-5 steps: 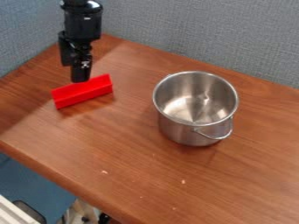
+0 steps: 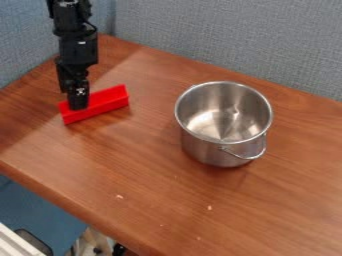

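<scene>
My black gripper point(image 2: 78, 96) reaches down from the top left onto a red block point(image 2: 107, 102), a long bar lying on the wooden table point(image 2: 160, 210). Its fingertips are at the block's left half; whether they are closed on it I cannot tell. A steel pot point(image 2: 225, 125) with a wire handle stands to the right, apart from the block.
Grey padded walls point(image 2: 234, 45) border the table at the back and left. The table is clear in front of the pot and between block and pot. Some cables and a white object lie beyond the near left edge.
My gripper has come down from above the red block to its level. The block and pot look unmoved.
</scene>
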